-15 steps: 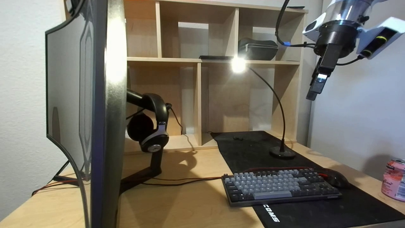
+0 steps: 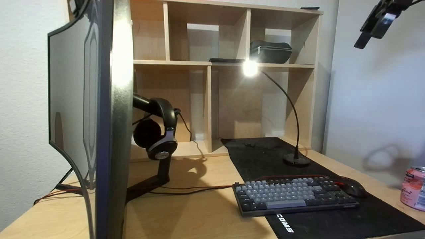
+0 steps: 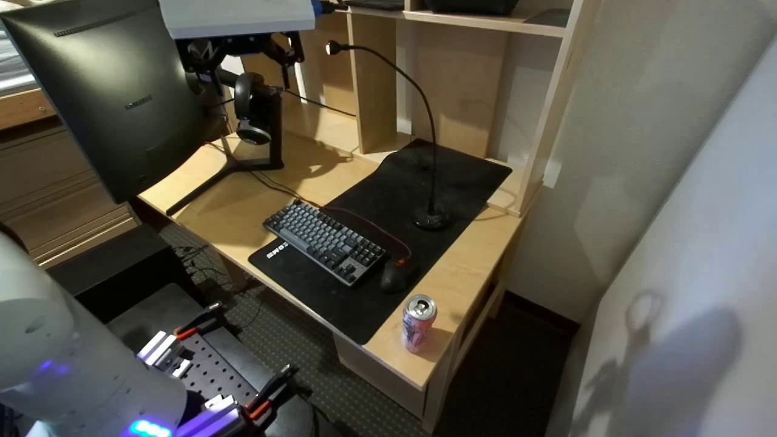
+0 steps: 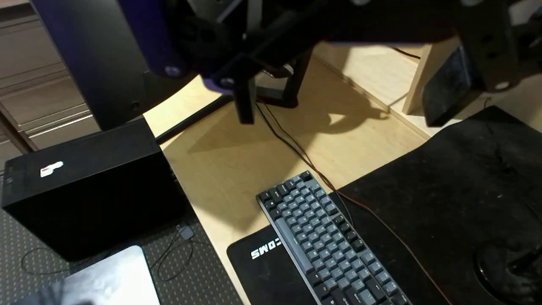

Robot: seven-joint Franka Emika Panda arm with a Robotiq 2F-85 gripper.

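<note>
High in exterior view 2, my gripper (image 3: 251, 81) hangs in the air with its fingers apart. The wrist view shows the two fingers of the gripper spread wide, with no object held between them. In exterior view 1 only the lower part of the gripper (image 2: 366, 36) enters at the upper right. Black headphones (image 2: 161, 133) hang on the monitor stand's arm. A grey and black keyboard (image 3: 324, 240) lies on the black desk mat (image 3: 455, 164), with a dark mouse (image 3: 399, 275) beside it. A pink can (image 3: 419, 324) stands upright near the desk's front right corner.
A large monitor (image 2: 75, 91) stands at the left. The desk lamp (image 2: 297, 157) is lit, its thin neck rising from the mat. Behind is a wooden shelf unit (image 2: 209, 107) with a black pouch (image 2: 271, 51). Bare desk lies between the monitor stand and the keyboard.
In exterior view 1 my gripper has moved up and to the right, mostly out of the picture. The things on the desk have stayed in place.
</note>
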